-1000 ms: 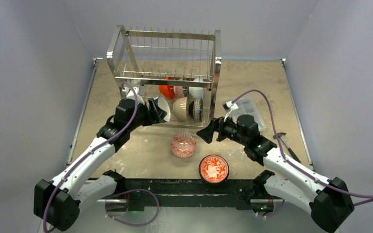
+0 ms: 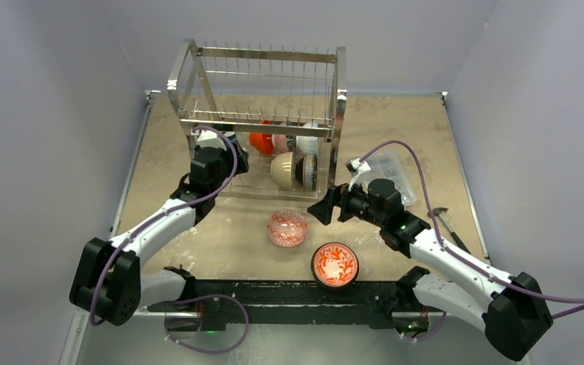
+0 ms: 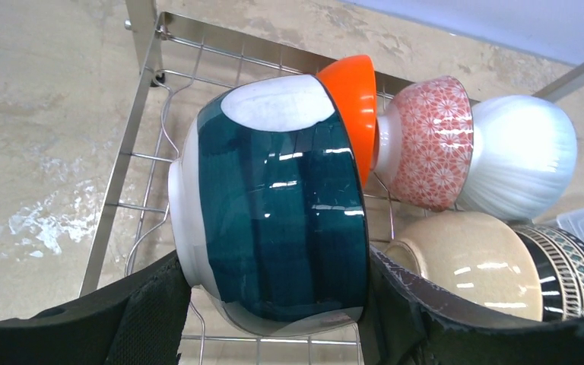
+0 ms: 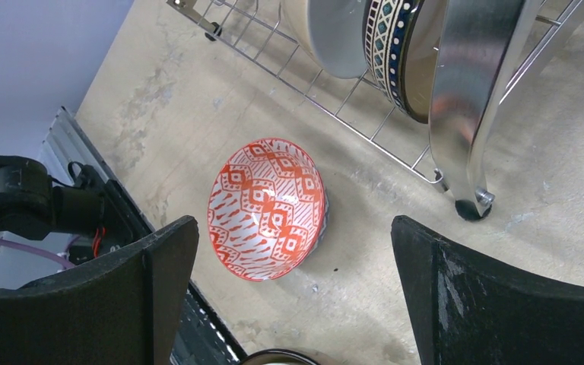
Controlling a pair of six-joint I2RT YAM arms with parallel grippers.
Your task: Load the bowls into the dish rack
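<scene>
The dark green and white bowl [image 3: 281, 205] lies on its side at the left of the dish rack's lower tier [image 3: 125, 144], rim to the right. My left gripper is spread wide around it, one finger by its base and one by its rim; whether they touch it is hard to tell. Over the table, my right gripper stands open and empty. A red-patterned bowl [image 4: 268, 209] sits upright in front of the rack. Nearer the front edge is a dark-rimmed bowl with an orange flower pattern [image 2: 334, 265].
Orange [image 3: 353, 106], pink-patterned [image 3: 432, 144] and white [image 3: 521, 156] bowls line the rack's back row. Beige [image 3: 475, 262] and black-patterned [image 3: 566, 270] bowls stand in front of them. A clear container [image 2: 389, 175] and a hammer [image 2: 450, 230] lie at right.
My left gripper has moved back and slightly left into the rack, and the green bowl has travelled with it beneath the upper bar. The right arm stays almost still.
</scene>
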